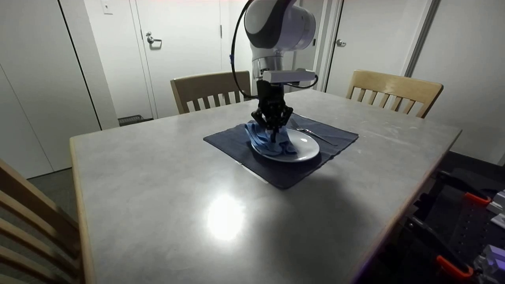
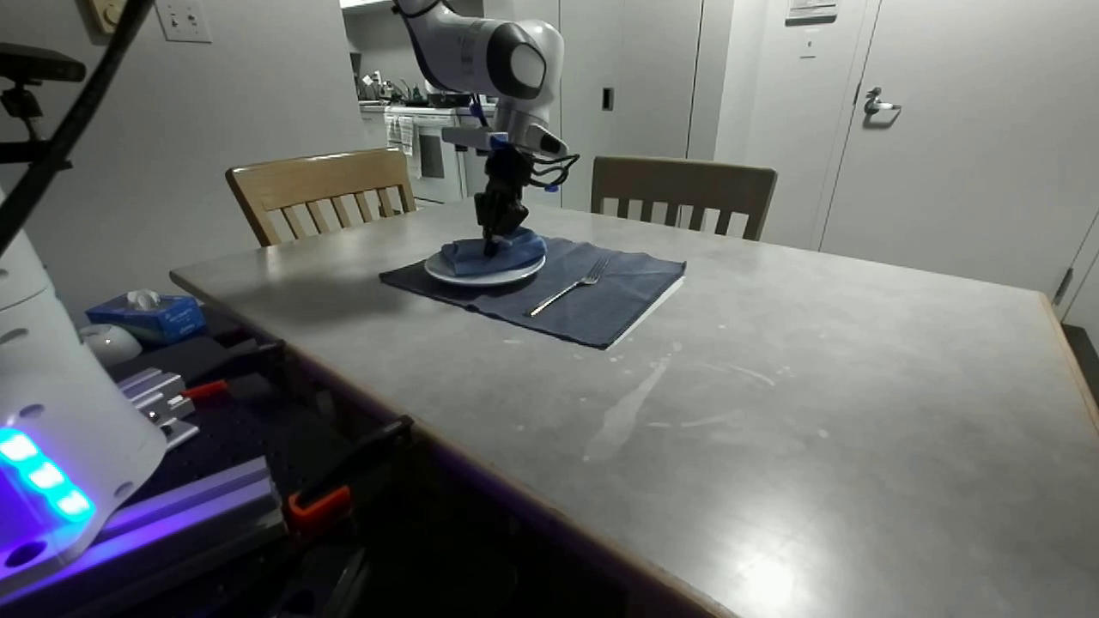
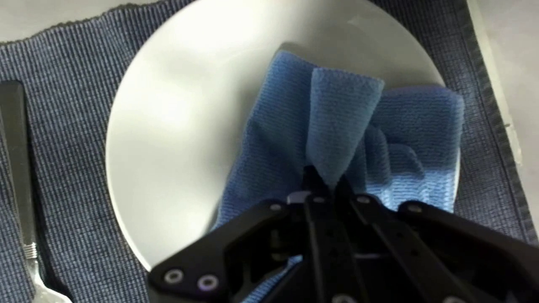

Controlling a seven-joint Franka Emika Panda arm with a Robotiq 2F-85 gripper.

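A light blue cloth (image 3: 278,131) lies bunched over part of a white plate (image 3: 166,131), its right side reaching the plate's rim. My gripper is shut on a fold of this cloth, which rises between the fingertips. In exterior view 1 the gripper (image 1: 273,135) points down over the left part of the plate (image 1: 306,147), with the cloth (image 1: 259,138) around its tips. From the other side, the second exterior view has the cloth (image 2: 469,257) resting on the plate (image 2: 489,278). Much of the cloth beneath the gripper is hidden in the wrist view.
The plate stands on a dark blue placemat (image 2: 628,273). A fork (image 2: 567,288) lies on the mat beside the plate. Most of the grey table (image 1: 156,189) is bare, and chairs (image 1: 395,90) stand around its edges.
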